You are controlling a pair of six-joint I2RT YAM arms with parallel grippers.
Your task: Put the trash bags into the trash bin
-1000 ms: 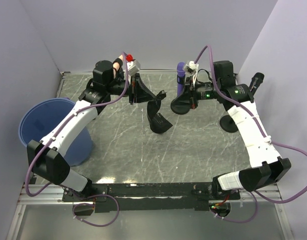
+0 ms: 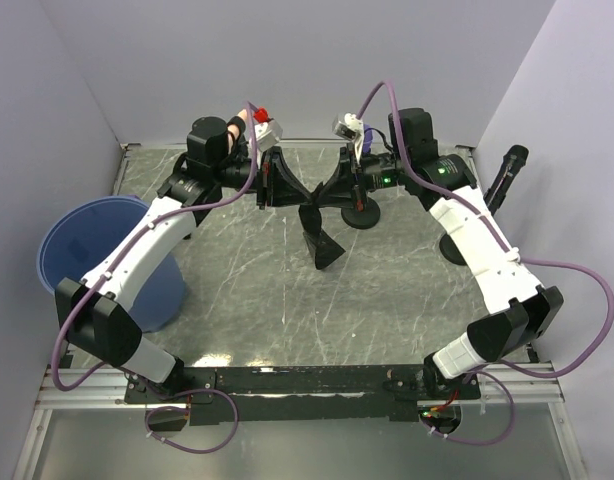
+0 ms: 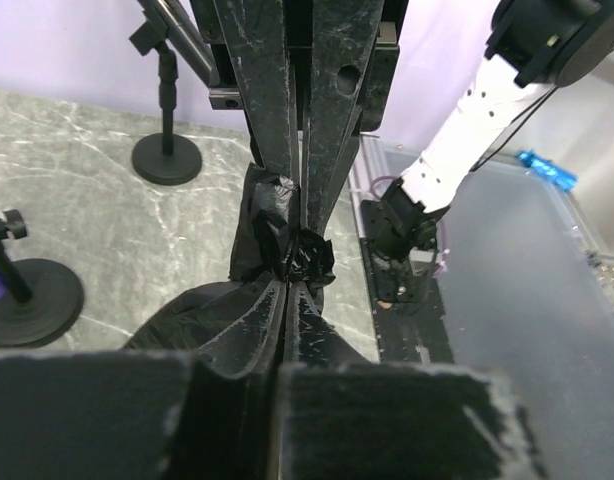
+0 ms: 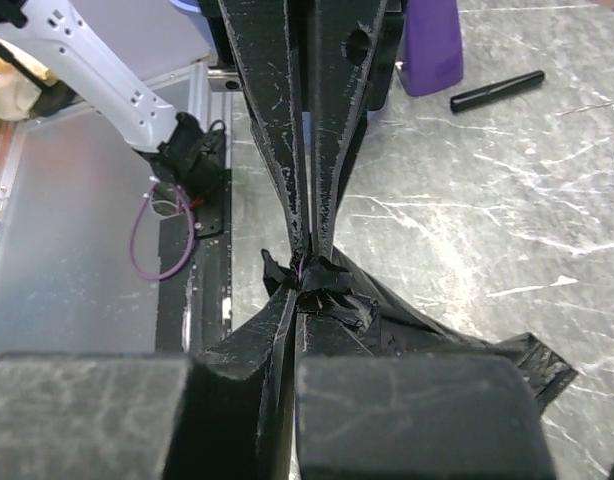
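A crumpled black trash bag (image 2: 320, 240) hangs between both grippers above the grey table. My left gripper (image 2: 304, 197) and my right gripper (image 2: 324, 197) meet at the bag's top from opposite sides, both shut on its bunched plastic. In the left wrist view the bag (image 3: 197, 315) bunches round both sets of fingertips; in the right wrist view its loose end (image 4: 532, 370) trails to the right. The blue trash bin (image 2: 159, 295) stands at the left, partly behind my left arm.
Black stands with round bases (image 2: 457, 250) stand at the right and back right. A purple object (image 4: 430, 50) and a black cylinder (image 4: 495, 91) appear in the right wrist view. The front middle of the table (image 2: 287, 320) is clear.
My right gripper has moved left onto the top of the bag and now grips it. The left arm has stayed in place.
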